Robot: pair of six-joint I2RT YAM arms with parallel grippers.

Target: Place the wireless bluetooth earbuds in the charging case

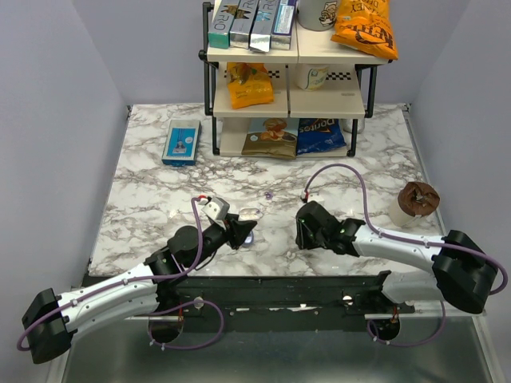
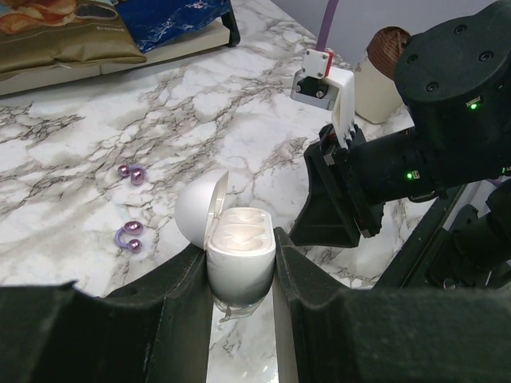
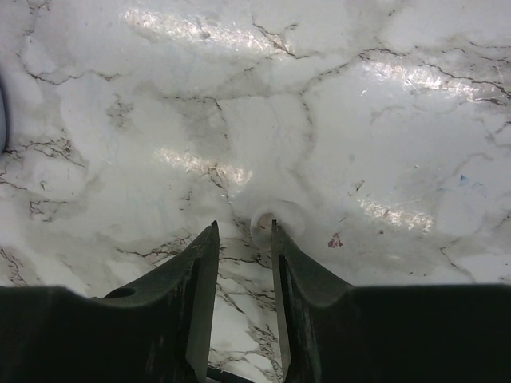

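The white charging case (image 2: pixel 239 249) stands with its lid (image 2: pixel 197 209) flipped up, and my left gripper is shut on its sides. In the top view the case (image 1: pixel 250 214) shows just beyond the left gripper's black fingers. Two shiny purple earbuds lie on the marble table: one earbud (image 2: pixel 137 175) farther off, the other earbud (image 2: pixel 133 245) nearer, both left of the case in the left wrist view. My right gripper hangs over a small white earbud on the marble, part open, with nothing between its fingers.
A blue box (image 1: pixel 182 142) lies at the back left. The shelf rack (image 1: pixel 328 96) with snack bags and boxes stands at the back. A brown-topped container (image 1: pixel 414 201) is at the right. The small white earbud lies by the right gripper's fingertips. Mid-table is largely clear.
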